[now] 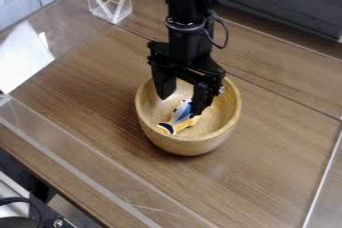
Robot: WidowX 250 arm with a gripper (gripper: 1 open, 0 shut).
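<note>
A wooden bowl [187,142] sits on the table in the middle of the camera view. Inside it lies a blue, white and yellow object [178,124]. My black gripper [185,94] reaches down from above into the top of the bowl, its fingers apart over the object, partly hiding the bowl's back.
The wooden table [80,102] is largely clear left and right of the bowl. A clear plastic stand [110,7] stands at the back left. A dark edge runs along the back, and cables lie at the lower left corner.
</note>
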